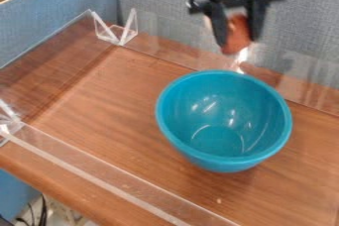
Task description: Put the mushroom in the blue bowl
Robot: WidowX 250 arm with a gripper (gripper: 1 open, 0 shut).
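The blue bowl (185, 136) stands upright on the wooden table, right of centre, and its inside looks empty. Held well above the table, behind the bowl's far rim, is the orange-brown mushroom (237, 35). My black gripper (237, 38) is shut on it, one finger on either side. Motion blur softens the gripper's outline, and the mushroom's finer details cannot be made out.
Bare wood (99, 111) covers the table left of the bowl. A clear plastic barrier (159, 56) runs along the back, with a grey wall (159, 7) behind it. Another clear strip (106, 178) crosses the front left.
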